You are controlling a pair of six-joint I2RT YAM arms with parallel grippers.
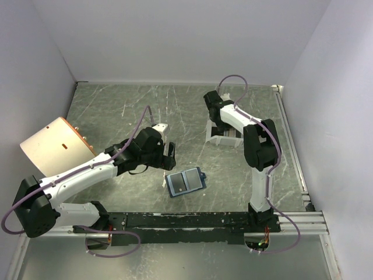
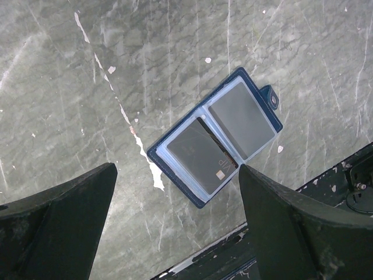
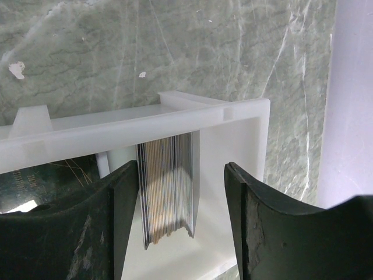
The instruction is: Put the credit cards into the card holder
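Observation:
The dark blue card holder (image 2: 249, 153) lies open on the table, its near-left pocket filled by a grey card (image 2: 203, 153) with a small chip-like square; the other pocket (image 2: 242, 115) shows plain grey. Above it hangs my left gripper, open and empty. In the right wrist view a tight stack of credit cards (image 3: 168, 186) stands on edge in a white box (image 3: 250, 134). My right gripper is at the box with its fingers spread; the left finger (image 3: 125, 192) is close against the stack's left side, the right one clear of it.
A dark item (image 3: 46, 184) lies in the box's left compartment behind a divider. The box's raised front rim (image 3: 116, 133) stands near my right fingers. A cream board (image 1: 58, 146) leans at the far left. The table's back left is clear.

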